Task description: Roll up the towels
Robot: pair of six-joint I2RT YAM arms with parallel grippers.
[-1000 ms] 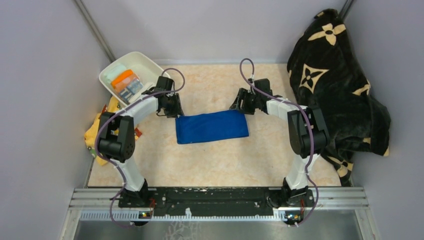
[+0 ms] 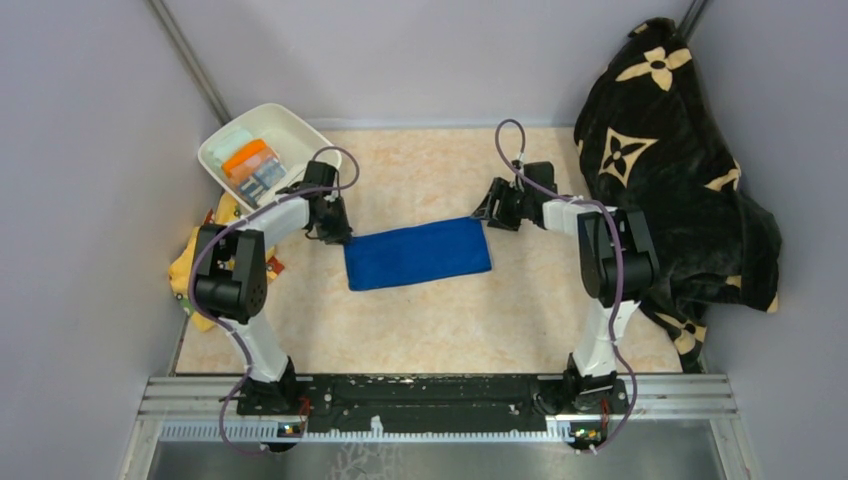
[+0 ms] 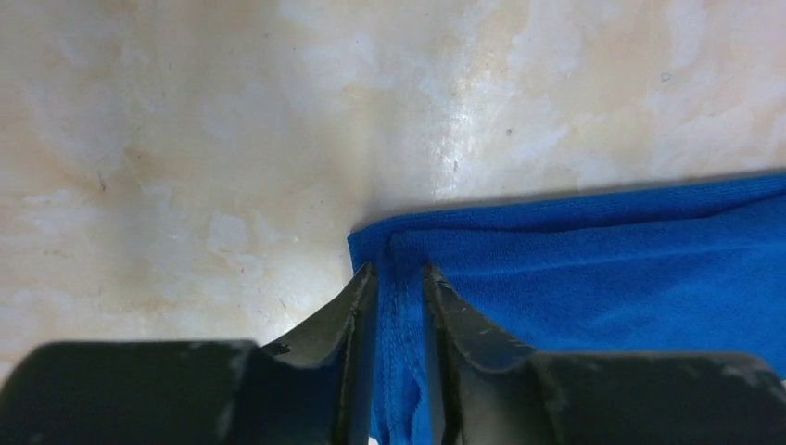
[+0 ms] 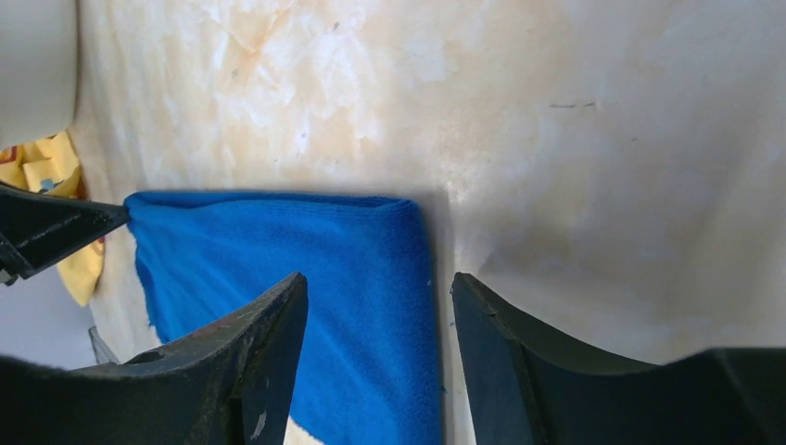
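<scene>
A blue towel lies folded in a long flat rectangle on the table, slightly tilted. At its far left corner is my left gripper; in the left wrist view its fingertips stand a narrow gap apart, with the layered towel edge showing between them. My right gripper is at the far right corner. Its fingers are wide apart in the right wrist view, on either side of the towel's right edge, gripping nothing. Whether the left fingers touch the cloth cannot be told.
A white bin with packages stands at the back left, close to my left arm. Beneath that arm lies a yellow patterned cloth. A large black blanket covers the right side. Table in front of the towel is clear.
My left gripper has moved slightly left and toward the front; my right gripper has moved a little to the right.
</scene>
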